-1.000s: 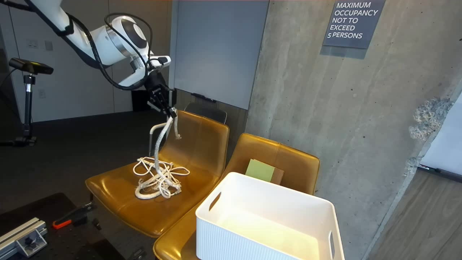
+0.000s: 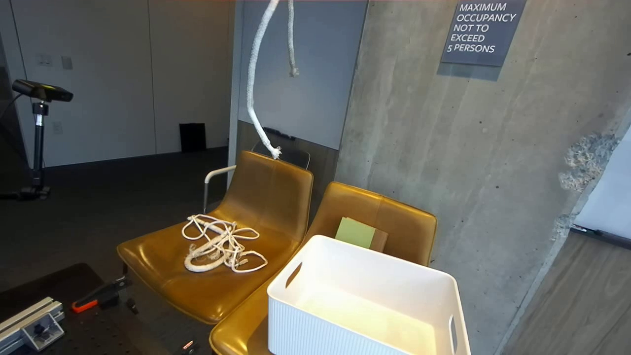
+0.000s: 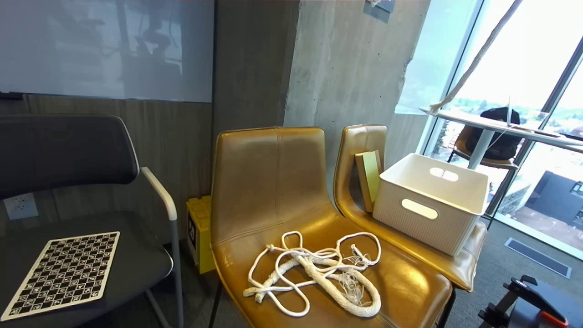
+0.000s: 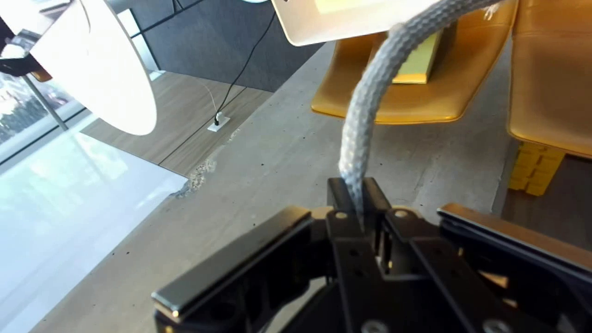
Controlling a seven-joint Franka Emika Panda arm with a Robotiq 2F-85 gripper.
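A thick white rope [image 2: 253, 88] hangs in the air at the top of exterior view 1, its frayed lower end just in front of the left chair's back. In the wrist view my gripper is shut on this rope [image 4: 366, 94], which bends away from the fingertips toward the upper right. Exterior view 2 shows part of the same rope [image 3: 481, 54] dangling at the upper right. The gripper itself is out of frame in both exterior views. A tangle of other white ropes [image 3: 322, 268] lies on the seat of the tan chair [image 3: 268, 180].
An empty-looking white bin [image 2: 367, 296] stands on the neighbouring tan chair [image 2: 402, 222], with a green and brown block [image 2: 355, 233] behind it. A dark chair [image 3: 65, 158] holds a patterned board [image 3: 63, 273]. A concrete wall [image 2: 473, 148] rises behind.
My gripper has risen out of exterior view 1, carrying the thick rope clear of the pile. The remaining ropes have shifted slightly on the seat.
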